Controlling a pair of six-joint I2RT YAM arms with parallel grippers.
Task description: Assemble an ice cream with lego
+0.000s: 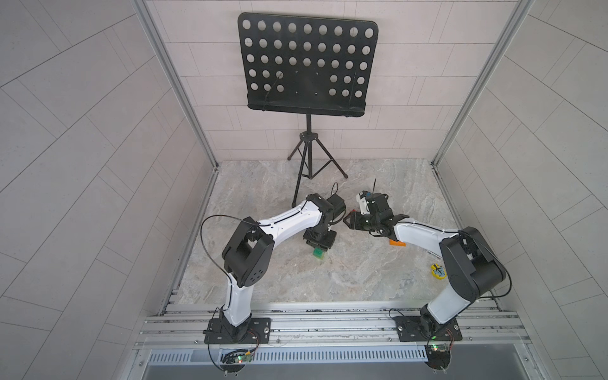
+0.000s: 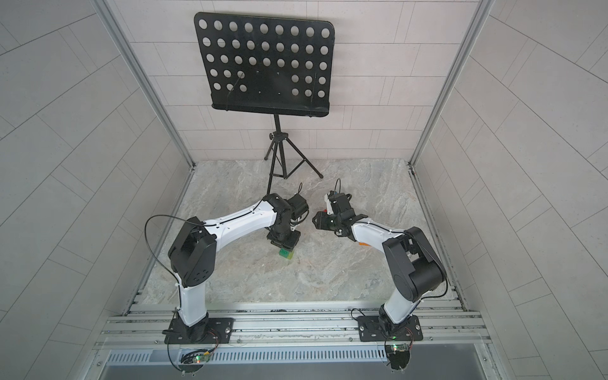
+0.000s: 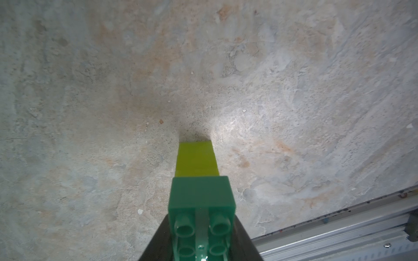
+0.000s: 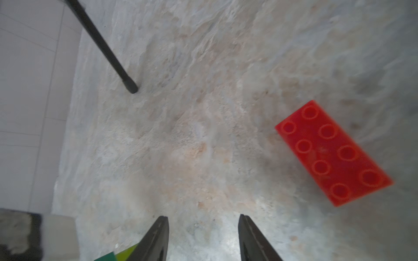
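My left gripper is shut on a green brick point(image 3: 200, 191) with studs; a lime-green piece point(image 3: 195, 158) shows directly beyond it, and in the top views both are low over the middle of the floor point(image 1: 318, 252). My right gripper stands part open with nothing between its fingers, to the right of the left gripper. A red brick point(image 4: 331, 152) with several studs lies on the floor to the right in the right wrist view.
An orange piece point(image 1: 397, 242) lies under the right arm, and a yellow piece point(image 1: 438, 271) at the right. A black music stand point(image 1: 307, 69) stands at the back, one leg point(image 4: 104, 45) reaching near the work area. The front middle floor is clear.
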